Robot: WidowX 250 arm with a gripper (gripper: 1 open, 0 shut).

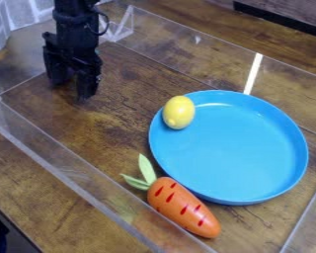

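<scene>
My gripper [71,69] is at the upper left, low over the wooden surface, its dark fingers apart and pointing down. A dark object may be among or behind the fingers, but it is too hard to make out. A blue plate [228,153] fills the right side, with a yellow egg-shaped toy [180,113] on its left rim area. A plush or toy carrot [182,206] with green leaves lies at the bottom, below the plate.
Clear plastic walls [102,188] border the work area on several sides. The middle and lower left of the wooden floor [82,133] are clear.
</scene>
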